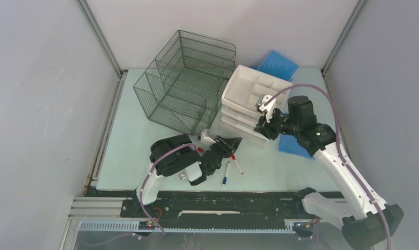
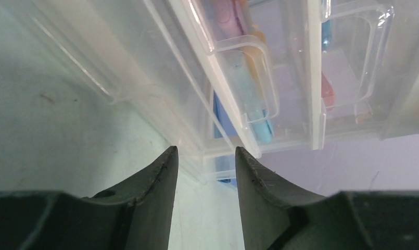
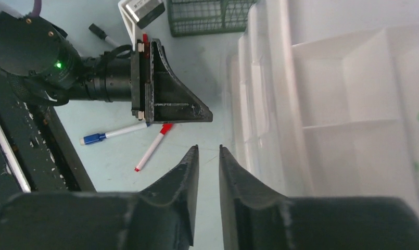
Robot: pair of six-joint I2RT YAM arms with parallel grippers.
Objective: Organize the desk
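A white stacked drawer organizer (image 1: 236,86) stands centre-right; in the left wrist view its clear drawers (image 2: 144,78) show coloured items inside. My left gripper (image 1: 230,146) is low on the desk just left of the organizer's front; its fingertips (image 2: 170,161) stand apart, and whether anything is between them cannot be seen clearly. My right gripper (image 1: 264,127) hangs at the organizer's front, fingers slightly apart, nothing visible between them. A blue marker (image 1: 226,173) and a red marker (image 1: 238,166) lie in front.
A green wire basket (image 1: 183,83) stands at back left. Blue folders (image 1: 277,62) lie behind the organizer, with another blue sheet (image 1: 295,148) to its right. More markers lie under the left arm. The left part of the desk is otherwise clear.
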